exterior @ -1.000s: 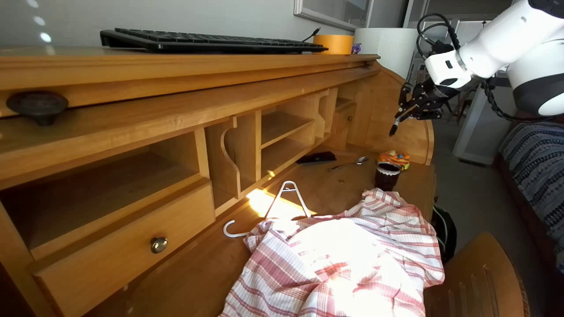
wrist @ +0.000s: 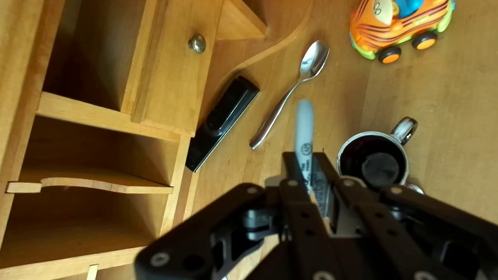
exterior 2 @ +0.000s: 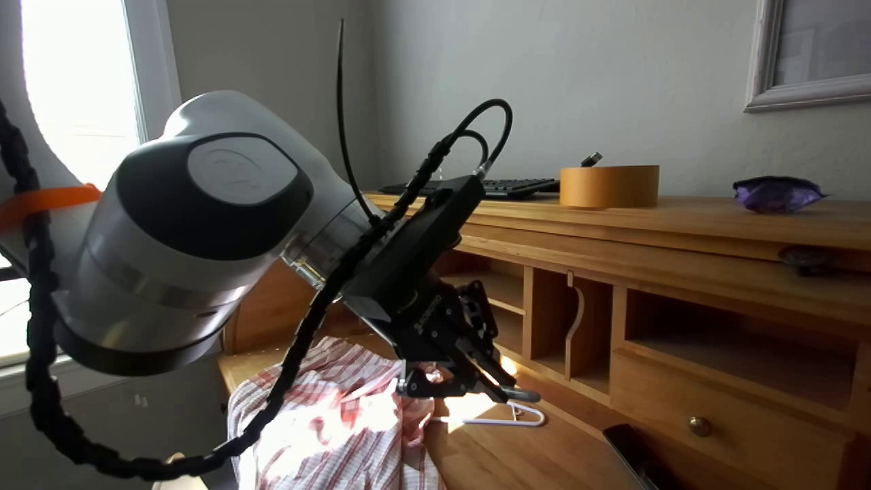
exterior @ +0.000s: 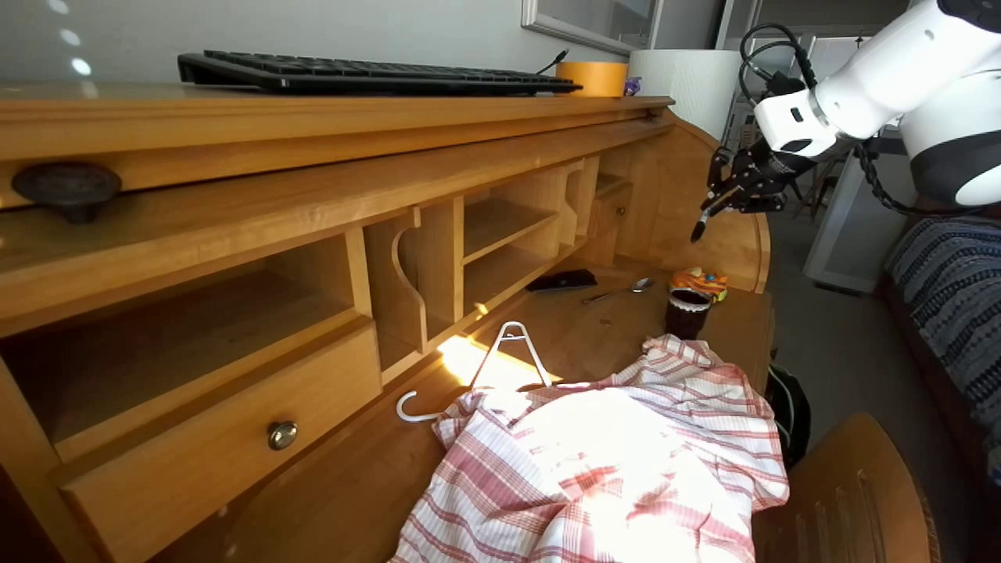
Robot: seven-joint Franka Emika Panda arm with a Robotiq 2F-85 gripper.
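Note:
A grey marker is pinched between the fingers of my gripper, its capped end sticking out past the tips in the wrist view. In exterior view 1 the gripper is high above the desk's far end, and the marker's dark tip points downward. From there the dark mug stands on the desktop below. In the wrist view the mug, open side up, appears just right of the fingertips. A metal spoon lies left of the marker's end, apart from it.
An orange toy car and a black stapler-like object rest on the desktop. A checked cloth with a white hanger covers the near part. Cubbyholes line the back; a keyboard lies on top.

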